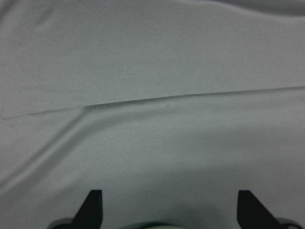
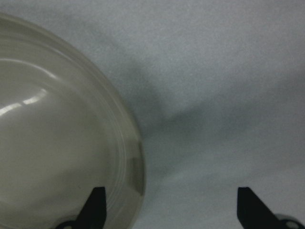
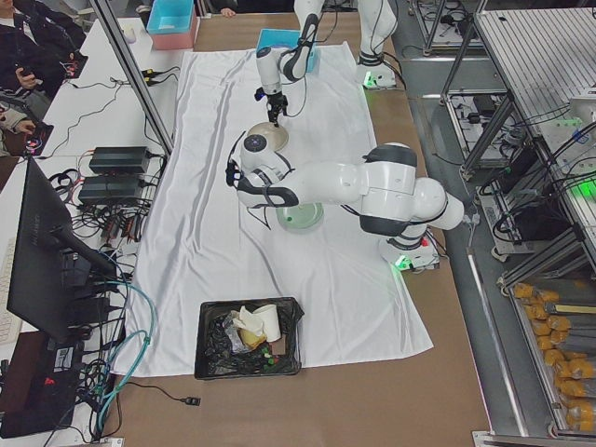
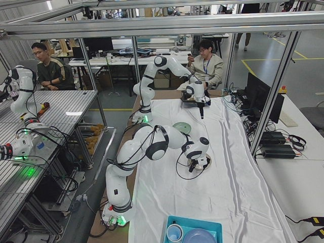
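Note:
A beige plate (image 3: 265, 129) lies on the white cloth; in the right wrist view it (image 2: 62, 124) fills the left side. My right gripper stands open over its rim, nothing between the fingers, and shows at the plate in the camera right view (image 4: 195, 164). A green plate (image 3: 300, 217) lies mid-cloth, partly behind my left arm. My left gripper is open above bare cloth, with the green plate's edge (image 1: 162, 227) at the bottom of its view.
A black lined bin (image 3: 213, 347) with mixed items stands at one end of the cloth, a blue tub (image 4: 217, 230) with dishes at the other. Cloth around the plates is mostly clear. Monitors, cables and metal frame posts line the sides.

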